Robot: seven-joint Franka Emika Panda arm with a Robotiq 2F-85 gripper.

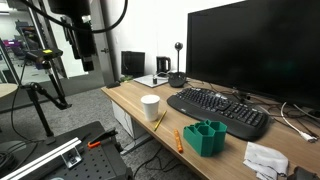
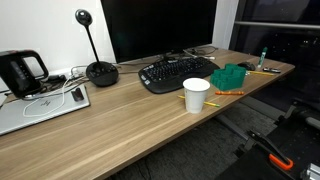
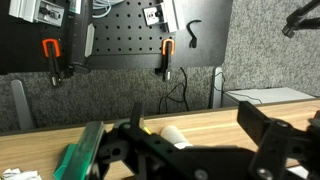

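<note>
My gripper (image 1: 72, 80) hangs at the upper left in exterior view 1, off the table's side, its fingers spread apart and nothing seen between them. It looks open in the wrist view too, where the gripper stretches across the bottom. A white cup (image 1: 150, 104) stands upright on the wooden table, with a yellow pencil (image 1: 160, 121) lying beside it. Closer to the front edge lies an orange marker (image 1: 179, 141). To its right is a green holder with several compartments (image 1: 205, 138). The gripper partly covers the cup (image 3: 174, 136) and green holder (image 3: 66, 160) in the wrist view.
A black keyboard (image 1: 218, 111) lies behind the holder, before a large monitor (image 1: 250, 45). A crumpled white cloth (image 1: 266, 160) rests at the right. Bare tabletop (image 2: 120, 122) extends left of the cup in exterior view 2. Beside the table's edge is the dark perforated robot base (image 3: 125, 35).
</note>
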